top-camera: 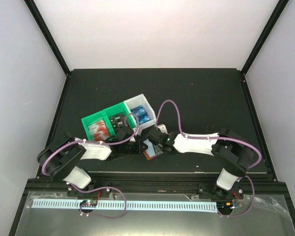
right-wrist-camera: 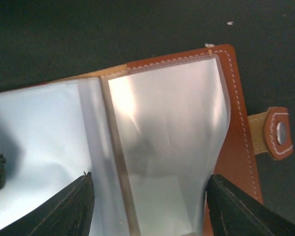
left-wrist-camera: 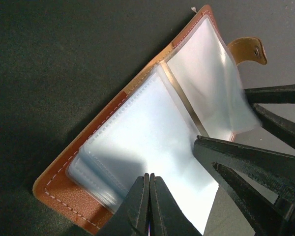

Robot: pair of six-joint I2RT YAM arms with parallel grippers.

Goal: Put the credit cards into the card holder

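Observation:
The brown leather card holder [left-wrist-camera: 69,194] lies unfolded on the black table, its clear sleeves spread on both sides of the spine [right-wrist-camera: 119,157]. My left gripper is shut over the near sleeves [left-wrist-camera: 132,132], with nothing visible between its fingertips. Open above the holder, my right gripper has one finger [right-wrist-camera: 81,201] over the sleeves beside the spine. Its other finger is by the raised edge of the far clear sleeve [right-wrist-camera: 169,113]. Red-and-white cards [top-camera: 99,130], dark cards [top-camera: 118,121] and blue cards [top-camera: 140,114] lie in separate bins.
Two green bins [top-camera: 83,120] and a white bin [top-camera: 148,104] stand in a row behind the left arm. The holder's snap strap [right-wrist-camera: 278,132] sticks out over bare table. Both grippers are close together over the holder. The table's right side is clear.

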